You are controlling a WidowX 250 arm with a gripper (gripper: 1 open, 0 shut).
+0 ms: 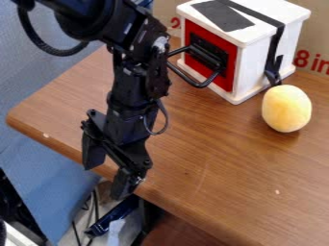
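Observation:
My black gripper [113, 165] hangs low over the left front part of the wooden table, its fingers pointing down near the edge and apart from each other. Nothing shows between them. A white box [255, 67] with a red front [206, 50], a black handle and dark straps stands at the back right. A pale yellow ball-like object [287, 109] lies to the right of it, well away from my gripper.
A cardboard box [309, 48] is behind at the right. Cables and dark items lie below the table's front left edge. The middle and right front of the tabletop are clear.

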